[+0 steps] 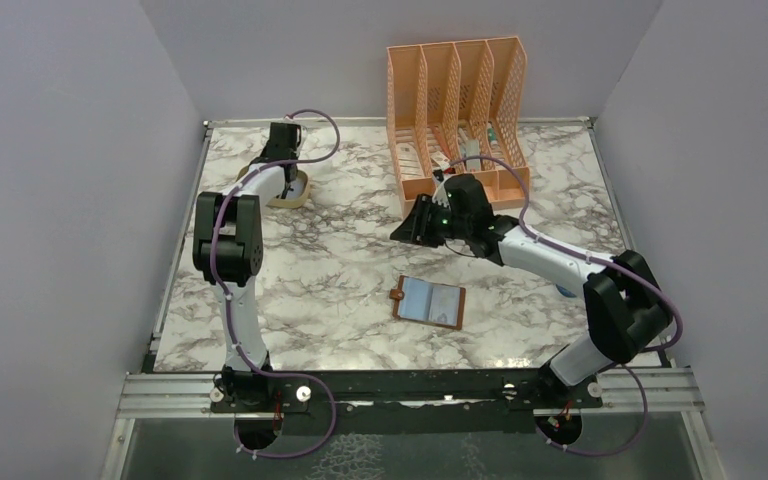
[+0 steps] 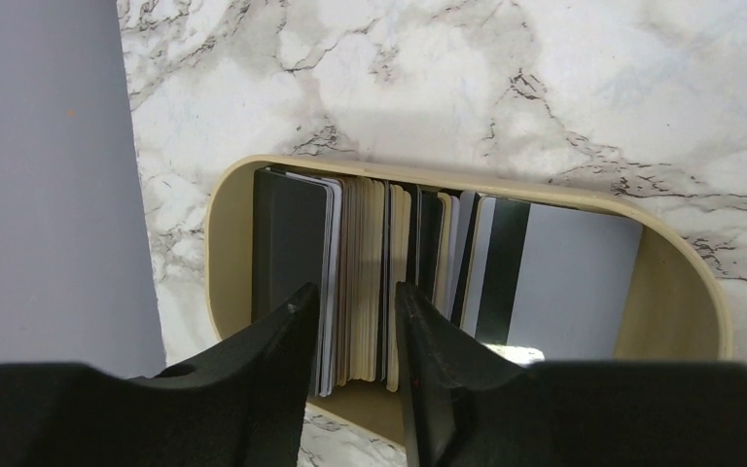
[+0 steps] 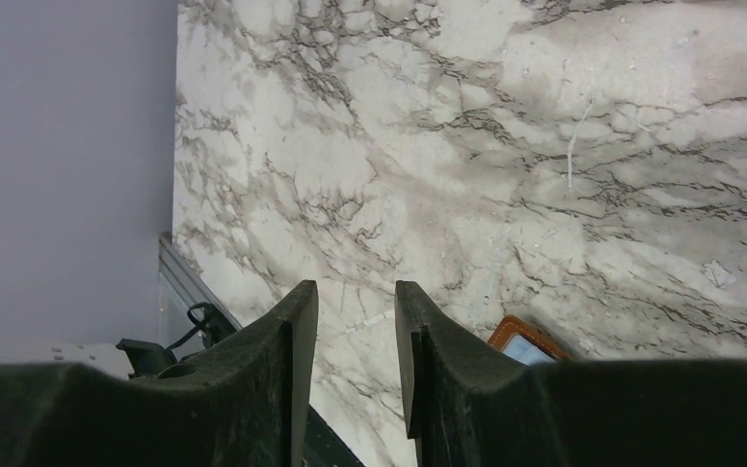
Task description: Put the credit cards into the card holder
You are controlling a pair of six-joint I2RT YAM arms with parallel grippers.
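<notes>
A cream tray at the back left holds a tight row of cards, black, cream and grey, standing on edge. My left gripper is over it, part open, fingertips at the cards; whether anything is between them is unclear. The open card holder, brown with clear blue-tinted sleeves, lies at front centre. My right gripper hangs over the marble between holder and organizer, part open with nothing between its fingers.
A peach compartment organizer with items inside stands at the back centre, just beyond my right gripper. The marble table is clear in the middle and front left.
</notes>
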